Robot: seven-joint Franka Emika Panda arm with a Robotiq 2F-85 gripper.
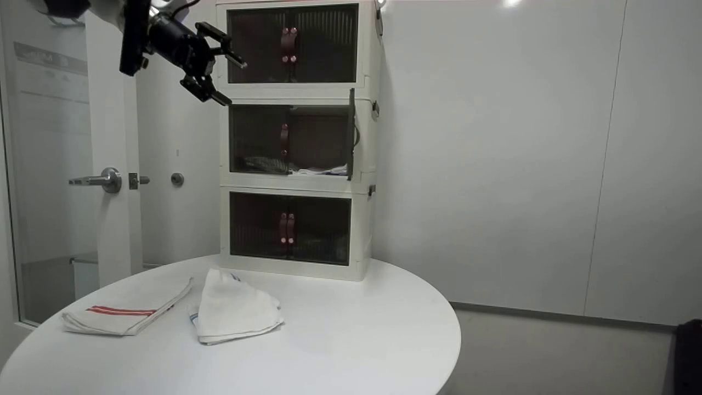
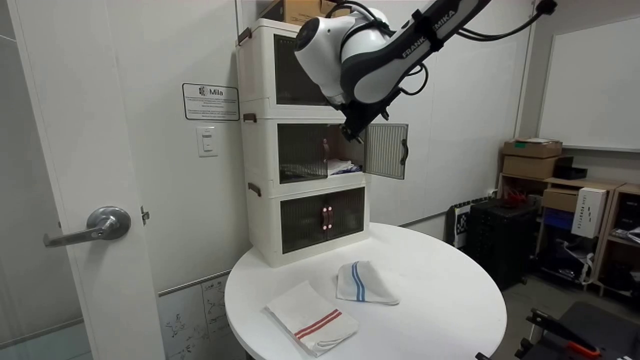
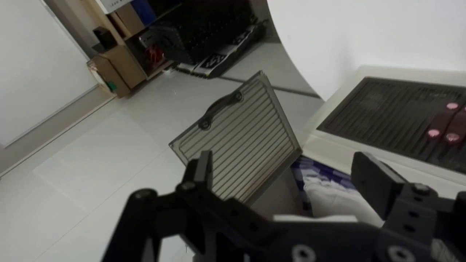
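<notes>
In exterior view 1 my gripper (image 1: 237, 83) is open in the air, left of the stacked cabinet and level with its upper and middle units, nothing between its fingers. The middle unit's right door (image 2: 385, 151) stands swung outward, and in the wrist view this ribbed door (image 3: 244, 139) shows beyond my left finger (image 3: 203, 168). Inside that compartment lies folded white cloth (image 3: 338, 198) with a blue-and-white checked cloth (image 3: 316, 171). On the table rest two folded white towels: the red-striped towel (image 2: 309, 318) at the left and the blue-striped towel (image 2: 367, 283) beside it.
The round white table (image 2: 444, 300) is bare on its right side. Closed doors front the top unit (image 1: 322, 46) and the bottom unit (image 1: 322, 230). A room door (image 1: 112, 151) with a lever handle is at the left. Cardboard boxes (image 2: 531, 159) stand far back right.
</notes>
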